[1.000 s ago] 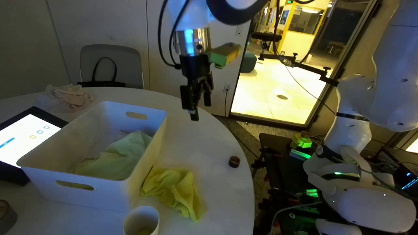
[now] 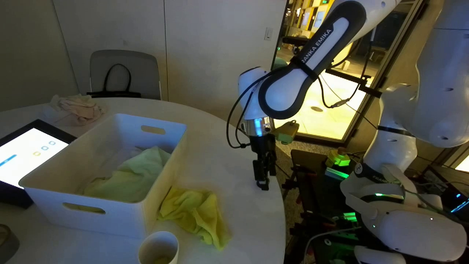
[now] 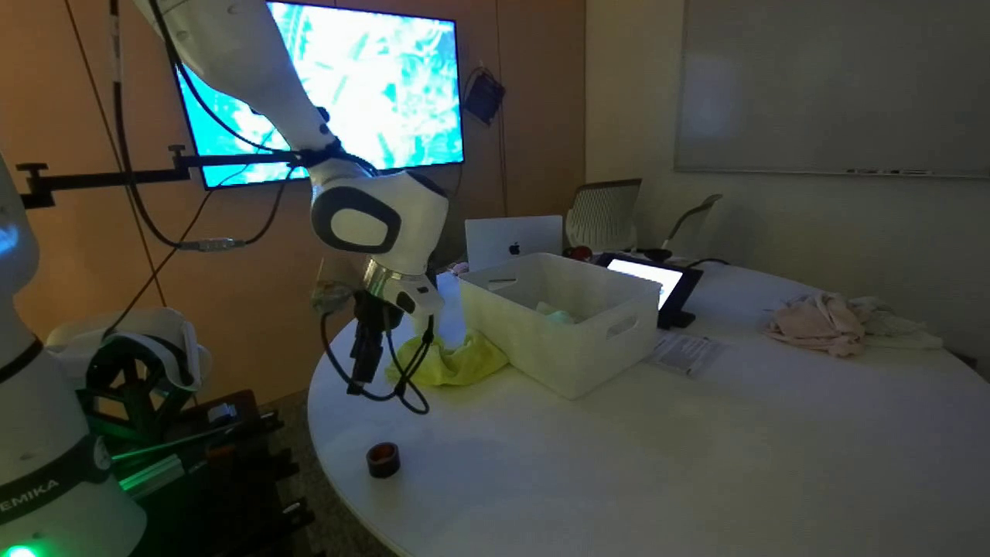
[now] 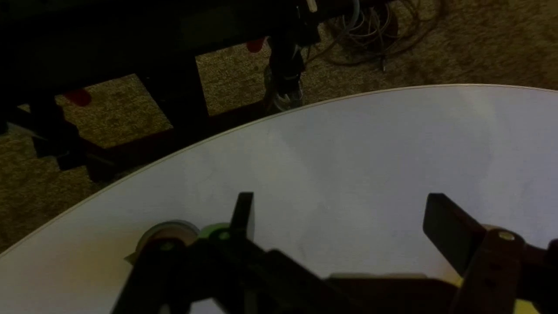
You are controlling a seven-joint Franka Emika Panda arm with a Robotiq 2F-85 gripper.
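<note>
My gripper (image 2: 262,179) hangs low by the table's edge, open, with only bare tabletop between its fingers in the wrist view. A small dark ring, perhaps a tape roll (image 3: 382,459), lies flat on the table, apart from the gripper in exterior view 2. The wrist view shows a round rim (image 4: 170,225) outside the left finger and partly covered by it. In exterior view 1 the gripper hides the ring. A crumpled yellow cloth (image 2: 193,213) rests beside the white bin (image 2: 90,222), and a pale green cloth (image 2: 132,173) lies inside the bin.
A white cup (image 2: 159,248) stands close to the bin's near corner. Past the bin are a lit tablet (image 2: 30,154) and a pinkish cloth (image 2: 78,109). The round table's edge (image 4: 314,107) runs near the gripper, and the right half of the table in exterior view 2 is mostly clear.
My gripper has come down and to the right in exterior view 1, from above the far table to the ring's spot, and now covers the ring there. The cloths and bin have not moved.
</note>
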